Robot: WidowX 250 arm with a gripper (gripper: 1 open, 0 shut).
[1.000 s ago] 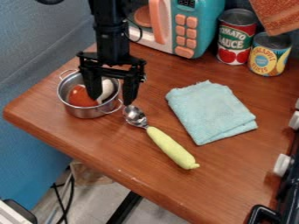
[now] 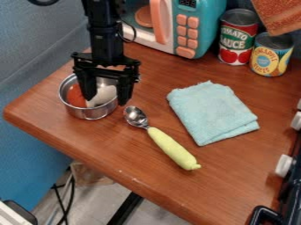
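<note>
My black gripper [image 2: 106, 88] is over a small steel pot [image 2: 91, 111] on the left of the table, its left finger over the pot's mouth and its right one outside, beside the right rim. A red-orange item [image 2: 76, 98] and a pale item [image 2: 104, 97] are in the pot, partly hidden by the fingers. Whether anything is held between the fingers is unclear. A steel spoon [image 2: 135, 115] lies beside the pot, with its yellow handle toward the front.
A light blue cloth [image 2: 212, 113] lies right of centre. A toy microwave [image 2: 177, 26] and two cans [image 2: 237, 42] stand at the back. A black appliance [image 2: 280, 185] lines the right edge. The front-left tabletop is clear.
My gripper has moved slightly left, and more of the pale item in the pot now shows.
</note>
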